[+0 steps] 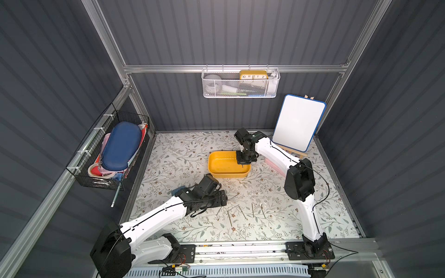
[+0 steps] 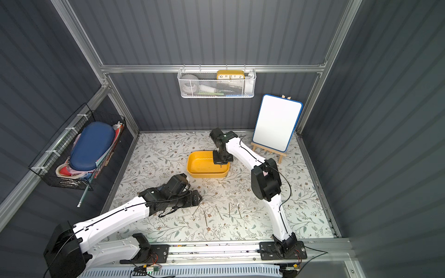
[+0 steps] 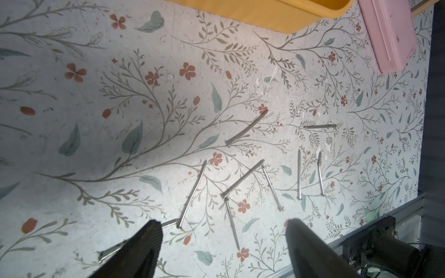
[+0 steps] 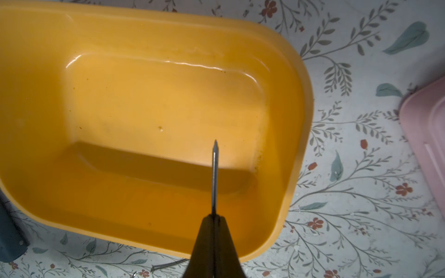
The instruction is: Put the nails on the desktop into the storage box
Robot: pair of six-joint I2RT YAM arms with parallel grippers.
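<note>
A single nail is pinched in my right gripper, its pointed end reaching forward over the yellow storage box. In the top left view that gripper sits over the box's right end. The box floor shows no nails, only small specks. My left gripper stands open low over the desktop, its blurred fingers wide apart. Several nails lie scattered below it, among them a bent nail, an upright-lying nail and a nail near the left finger.
A pink case lies right of the box, near the whiteboard on its easel. My left gripper shows in front of the box at left. The desktop's left rear is clear.
</note>
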